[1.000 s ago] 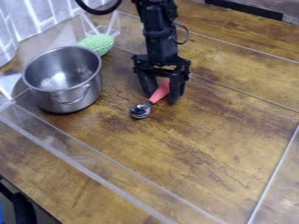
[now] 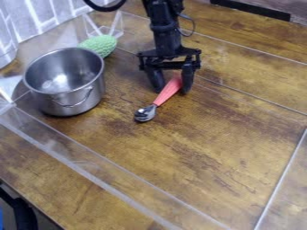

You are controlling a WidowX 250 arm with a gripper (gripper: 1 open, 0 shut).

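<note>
My black gripper [image 2: 170, 74] is low over the table at the top centre, its two fingers around the upper end of a spoon with a red handle [image 2: 170, 92] and a metal head [image 2: 145, 113]. Whether the fingers are closed on the handle I cannot tell. The spoon lies slanted, head toward the lower left.
A steel pot [image 2: 64, 84] stands at the left. Behind it lies a pale green textured object [image 2: 97, 47]. The wooden table [image 2: 198, 166] is bare across the front and right.
The gripper has shifted slightly up, away from the spoon's head, and more of the red handle shows now. The spoon has barely moved.
</note>
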